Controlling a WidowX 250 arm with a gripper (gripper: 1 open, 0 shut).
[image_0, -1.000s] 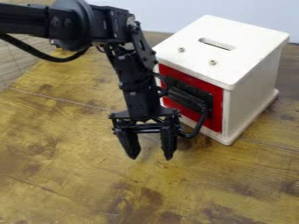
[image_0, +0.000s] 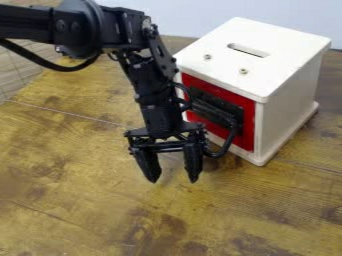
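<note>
My black gripper (image_0: 171, 170) points down just above the wooden floor, its two fingers spread open with nothing between them. To its right stands a white box (image_0: 289, 120) with a slot and two small bolts on top. Its red front panel (image_0: 235, 100) faces the arm and is partly hidden behind it, along with some black part and cable.
The wooden surface (image_0: 94, 210) is bare in the foreground and at the left. A pale wall (image_0: 267, 15) runs along the back, and a tiled area shows at the far left edge.
</note>
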